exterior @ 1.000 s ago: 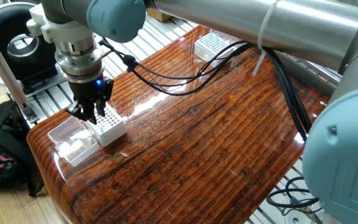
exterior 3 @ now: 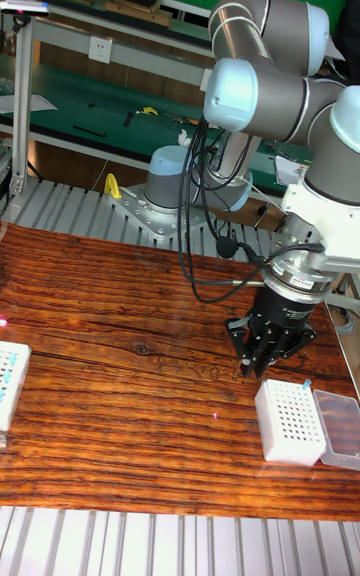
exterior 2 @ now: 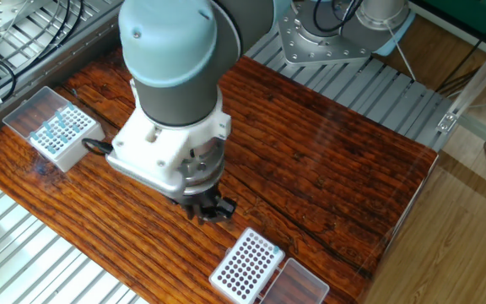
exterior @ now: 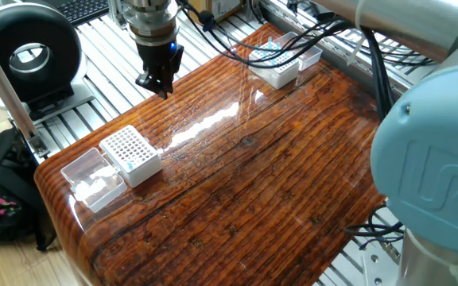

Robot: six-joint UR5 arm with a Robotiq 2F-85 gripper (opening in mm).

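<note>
My black gripper (exterior: 163, 94) hangs above the table between two white tube racks. Its fingertips sit close together, and I cannot make out any object or clear gap between them. In exterior view 2 the gripper (exterior 2: 207, 213) is up and to the left of the nearly empty rack (exterior 2: 247, 266); a single pale blue piece (exterior 2: 276, 250) shows at that rack's corner. The other rack (exterior 2: 64, 137) holds several blue pieces and lies to the left. In exterior view 3 the gripper (exterior 3: 256, 368) appears just left of and above the nearly empty rack (exterior 3: 290, 423).
Clear open lids (exterior: 94, 179) lie beside the racks. The glossy wooden table (exterior: 245, 183) is otherwise bare between them. Black cables (exterior: 293, 49) loop along the arm, near the far rack (exterior: 275, 62) in exterior view 1.
From over the nearly empty rack, my gripper has moved away toward the far side, to the right in exterior view 1. Over the last second it shifted away from the nearly empty rack. Both racks stay put.
</note>
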